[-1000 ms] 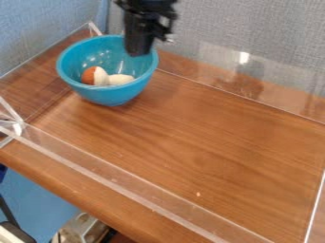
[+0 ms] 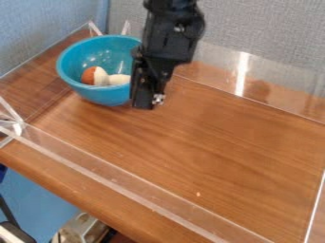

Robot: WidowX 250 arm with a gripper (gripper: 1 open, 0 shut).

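My black gripper (image 2: 150, 93) hangs low just at the right edge of a teal bowl (image 2: 76, 62), its tip near the wooden surface and partly covering the bowl's right side. It looks shut, with nothing seen between its fingers. In the bowl lie an orange-red piece (image 2: 93, 74) and pale egg-like pieces (image 2: 117, 80).
The wooden tabletop (image 2: 229, 161) is clear to the right and front, edged by transparent walls. A grey fabric backdrop (image 2: 267, 38) stands behind. Metal parts (image 2: 79, 230) sit below the table at the lower left.
My gripper moved from above the bowl's back to the right and lower, beside the bowl's right rim. The bowl has not visibly moved.
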